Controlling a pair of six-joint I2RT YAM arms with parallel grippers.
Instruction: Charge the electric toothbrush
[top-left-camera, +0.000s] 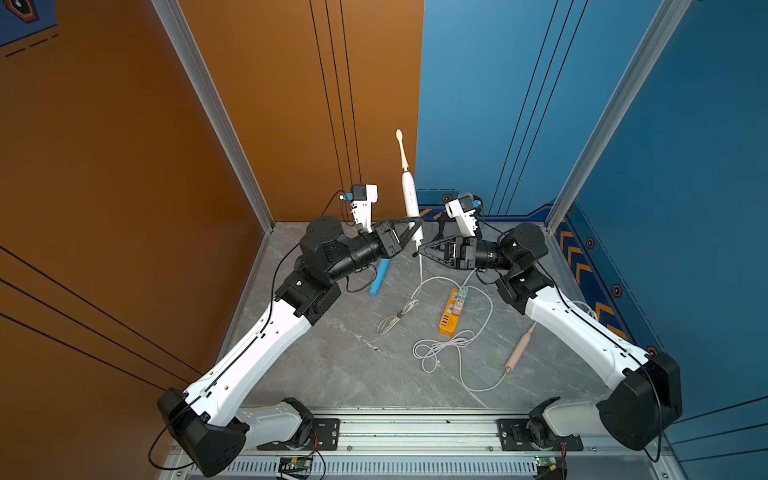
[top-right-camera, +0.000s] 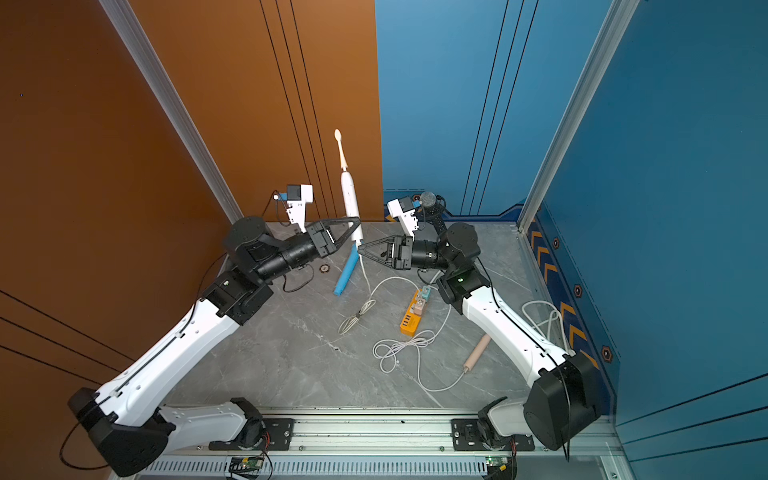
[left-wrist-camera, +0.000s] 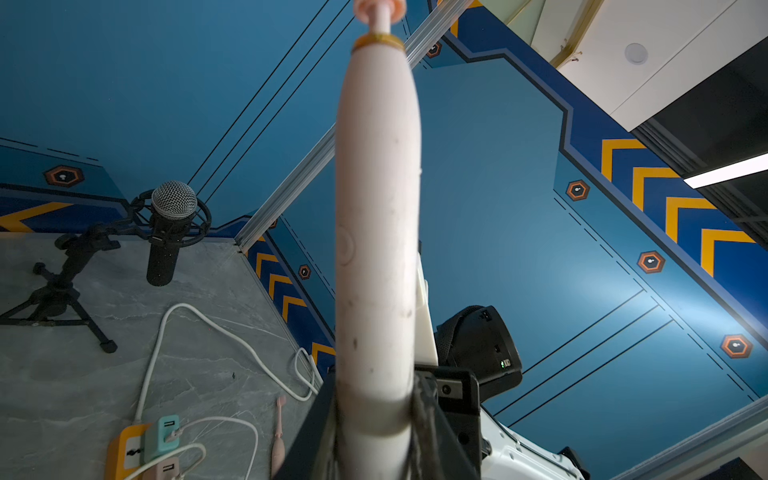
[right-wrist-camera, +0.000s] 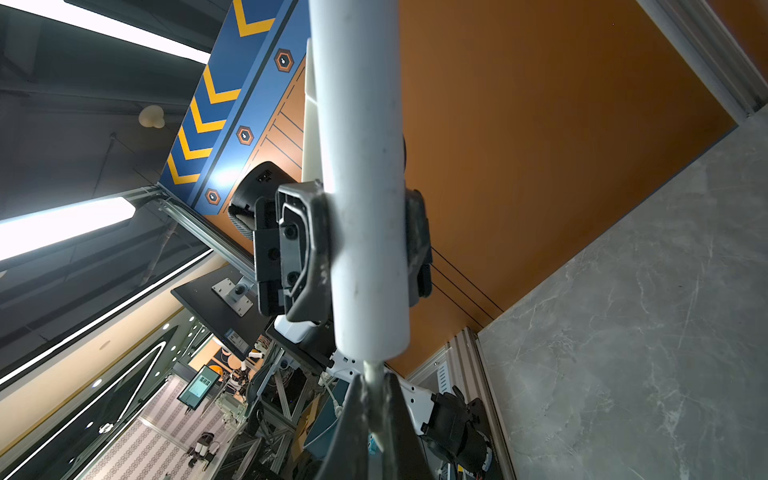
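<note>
The white electric toothbrush stands upright between the arms in the top views, brush head up. My left gripper is shut on its handle. Just below, my right gripper is shut at the handle's bottom end, where a thin white piece and cable hang between its fingertips; whether that piece touches the base is hard to tell. An orange power strip with small adapters and white cables lies on the table.
A blue cylinder lies at centre left. A pink toothbrush with a cable lies at the right. A black microphone on a tripod stands at the back. The table's left front is clear.
</note>
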